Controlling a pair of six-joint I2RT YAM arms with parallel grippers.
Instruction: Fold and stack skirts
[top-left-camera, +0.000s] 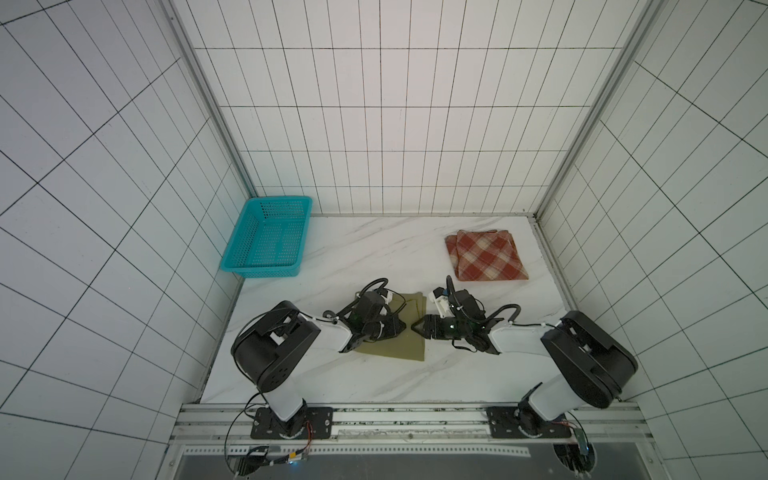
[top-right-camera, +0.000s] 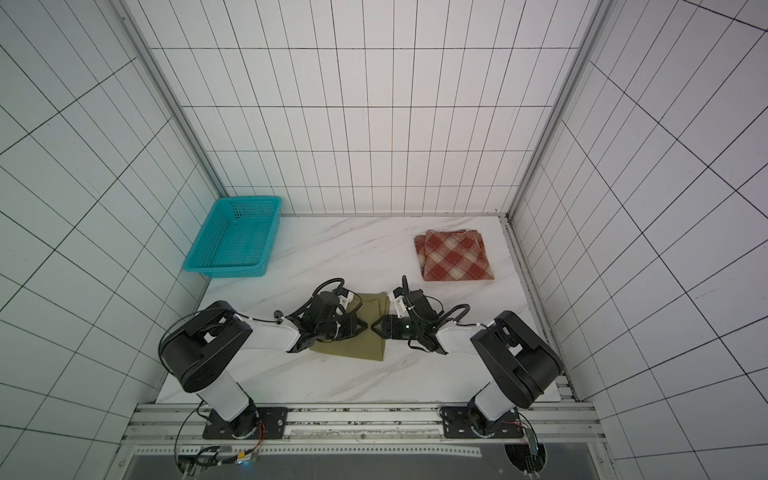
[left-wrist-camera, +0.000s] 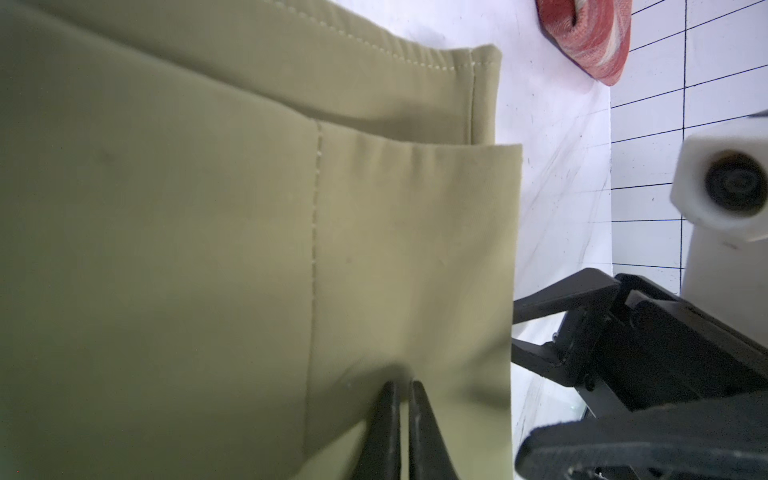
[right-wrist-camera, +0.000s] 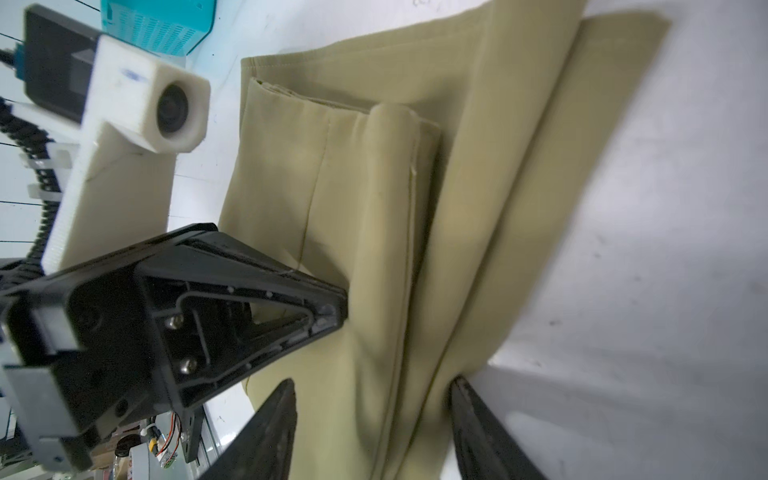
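Observation:
An olive skirt (top-left-camera: 404, 348) lies partly folded on the table, under and between both grippers. In the left wrist view, my left gripper has its fingers close together on the olive cloth, with a fold pinched between them. My right gripper is open at the skirt's right side, its fingers spread on either side of layered folds (right-wrist-camera: 392, 264). A folded red plaid skirt (top-left-camera: 489, 256) lies at the back right of the table.
A teal basket (top-left-camera: 272, 236) stands empty at the back left. Bare white marbled table (top-right-camera: 344, 248) stretches between it and the plaid skirt. Both gripper tips are close to each other over the olive cloth. Tiled walls enclose the sides and back.

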